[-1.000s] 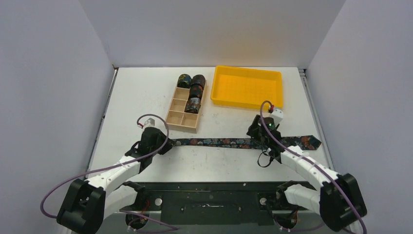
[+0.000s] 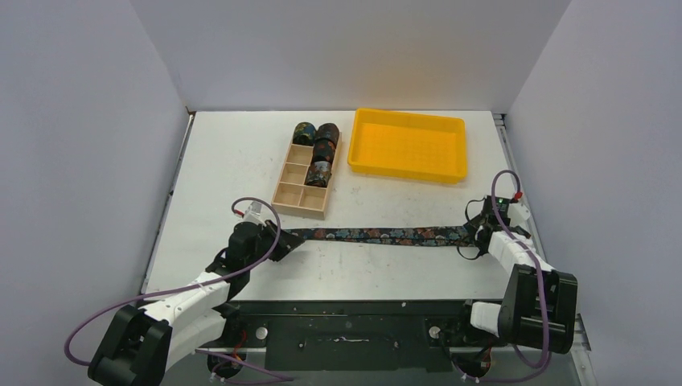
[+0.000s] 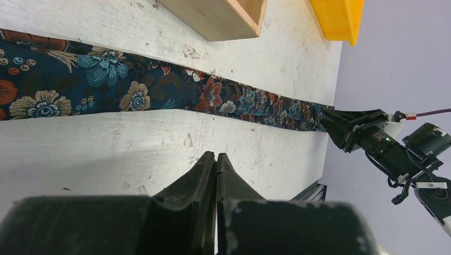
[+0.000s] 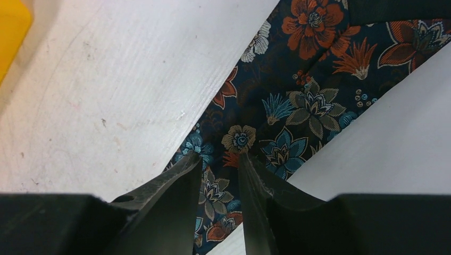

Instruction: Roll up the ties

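A dark tie (image 2: 378, 236) with a floral pattern lies flat and stretched out across the table from left to right. Over its left end in the top view is my left gripper (image 2: 299, 239). In the left wrist view the left gripper is shut, with nothing showing between its fingers, and the tie (image 3: 133, 85) runs beyond the tips. At the tie's right end is my right gripper (image 2: 473, 233). Seen from the right wrist, the right gripper is part open above the tie (image 4: 303, 95), whose fabric shows between the fingers. Whether it touches the cloth, I cannot tell.
A wooden divided box (image 2: 301, 212) stands behind the tie, with several rolled ties (image 2: 319, 174) in its right column and at its back left. To its right lies an empty yellow tray (image 2: 408, 143). The table front is clear.
My right gripper has travelled right along the tie to its right end, which was uncovered earlier. The left gripper has shifted slightly to the right. The tie looks unmoved.
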